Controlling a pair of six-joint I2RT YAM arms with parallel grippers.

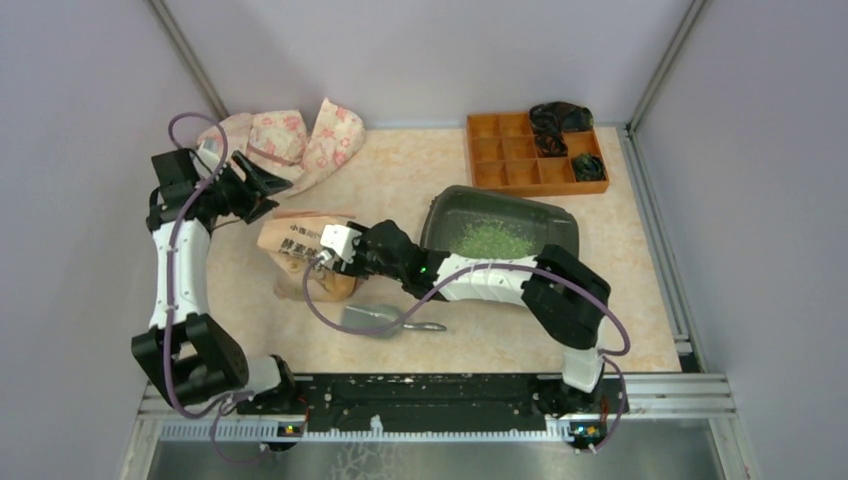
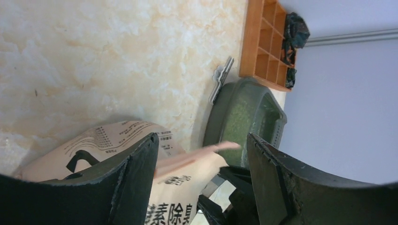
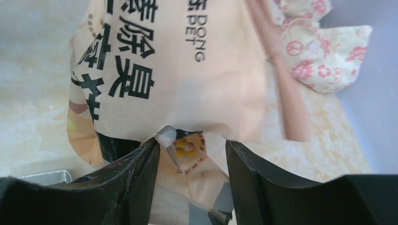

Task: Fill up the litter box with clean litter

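Note:
The paper litter bag stands crumpled left of centre, its printed top filling much of the right wrist view. My right gripper is low against its side, fingers apart with bag paper between them; whether they grip is unclear. My left gripper hovers open above and behind the bag, nothing between its fingers. The grey-green litter box, with green granules inside, sits right of the bag, partly under my right arm. A metal scoop lies in front of the bag.
An orange compartment organizer with dark bags stands at the back right. Floral cloth pieces lie at the back left. Walls border the sides and back of the table.

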